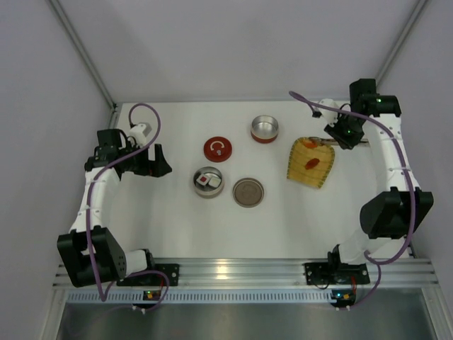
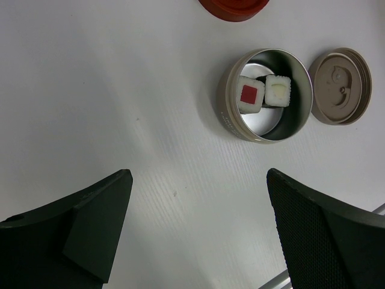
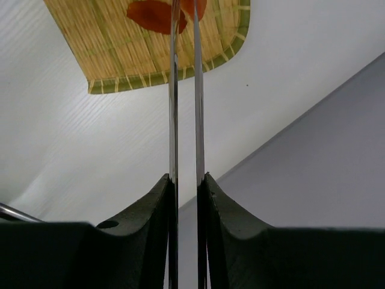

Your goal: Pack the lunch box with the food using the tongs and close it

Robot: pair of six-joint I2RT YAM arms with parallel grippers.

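Observation:
My right gripper is shut on a pair of long metal tongs (image 3: 200,114), one arm by each finger. The tongs reach over the yellow mat (image 1: 302,174) at the right. Two orange food pieces lie there: one orange piece (image 1: 312,163) near the middle, another orange piece (image 1: 309,143) at the tongs' tips; whether it is gripped I cannot tell. Left of centre stands an open round box (image 2: 225,108) with two white cubes (image 2: 277,91) inside. My left gripper hangs open and empty, left of that box.
A brown lid (image 1: 248,192) lies right of the box, and a red lid (image 1: 217,149) behind it. An empty metal bowl with a red base (image 1: 265,127) stands at the back. The front and left of the table are clear.

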